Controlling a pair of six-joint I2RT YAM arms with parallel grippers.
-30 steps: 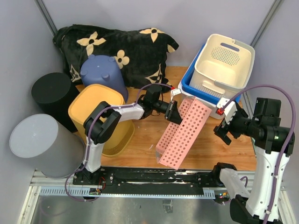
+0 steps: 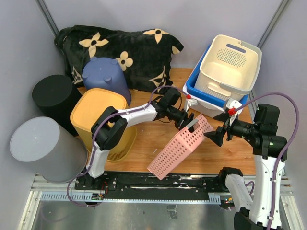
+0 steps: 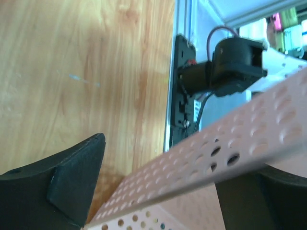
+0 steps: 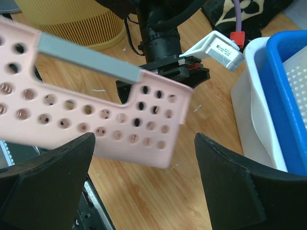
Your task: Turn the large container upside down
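Observation:
A pink perforated container (image 2: pixel 177 148) is tilted diagonally on the wooden table (image 2: pixel 153 136), between my two arms. My left gripper (image 2: pixel 184 120) is at its upper end; in the left wrist view its open fingers straddle the pink wall (image 3: pixel 259 129). My right gripper (image 2: pixel 218 129) stands open just right of that end. In the right wrist view the container's upper edge (image 4: pixel 120 124) hangs in front of the right fingers, with a grey strip along it.
A yellow bin (image 2: pixel 100 110), blue bin (image 2: pixel 103 76), black and grey cylinders (image 2: pixel 45 158) fill the left. A cushion (image 2: pixel 117 43) lies at the back. Stacked white and blue baskets (image 2: pixel 223 67) stand at the back right.
The container has turned, its lower end swinging left and toward the front. My left gripper has moved slightly forward and right; my right gripper has moved left toward the container.

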